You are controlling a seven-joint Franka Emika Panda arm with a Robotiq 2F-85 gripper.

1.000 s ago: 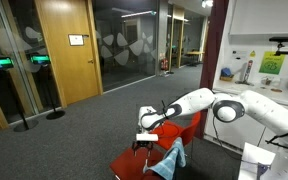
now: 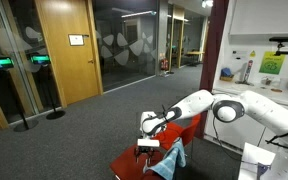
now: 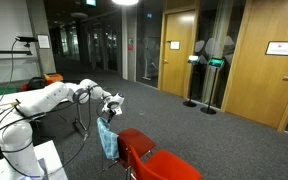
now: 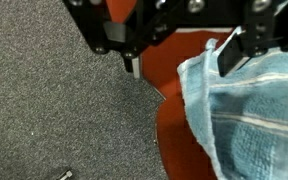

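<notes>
A light blue towel with white stripes (image 4: pixel 249 115) hangs over a red chair (image 4: pixel 179 140) at the right of the wrist view. In exterior view 2 the towel (image 3: pixel 108 140) drapes down beside the chair seat (image 3: pixel 136 139). My gripper is above the chair with its fingers apart. Its right finger is over the towel's edge, while the left one is over the seat's edge and grey carpet. Whether the right finger touches the cloth, I cannot tell. From exterior view 1, the gripper (image 2: pixel 144 151) appears close to the towel (image 2: pixel 168 160).
Another red chair (image 3: pixel 174 165) stands nearer the camera in exterior view 2. Open carpet (image 2: pixel 74 150) spreads to the left in exterior view 1. A small dark object (image 4: pixel 66 175) lies on the floor at the bottom of the wrist view.
The wrist end of my arm has shifted slightly in exterior view 1. The towel and chairs look unchanged.
</notes>
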